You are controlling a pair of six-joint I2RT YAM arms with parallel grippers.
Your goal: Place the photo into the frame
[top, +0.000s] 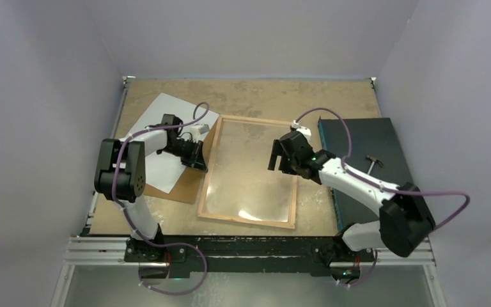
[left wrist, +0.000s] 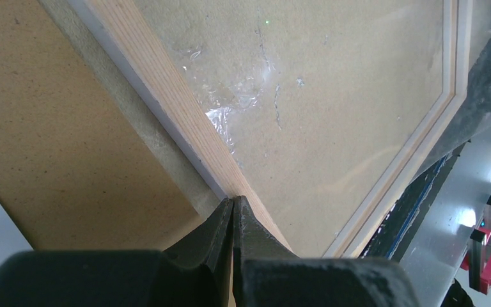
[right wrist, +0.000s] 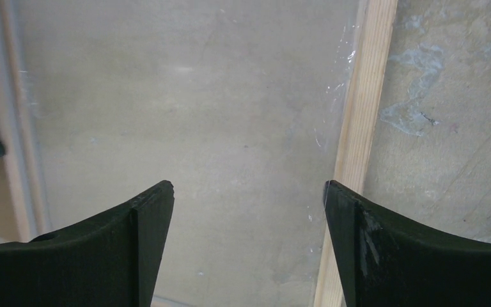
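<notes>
A wooden frame with a clear pane lies flat at the middle of the table. At the frame's left bar, my left gripper is shut, its tips at the bar's outer edge and nothing visible between them. Over the pane's right half my right gripper stands open, with nothing between its fingers. Its right finger overlaps the frame's right bar in the right wrist view. Left of the frame, a white sheet, possibly the photo, lies on a brown board, partly under my left arm.
A dark panel lies at the right with a small hammer on it. Bare tabletop runs behind the frame. Purple cables loop from both arms.
</notes>
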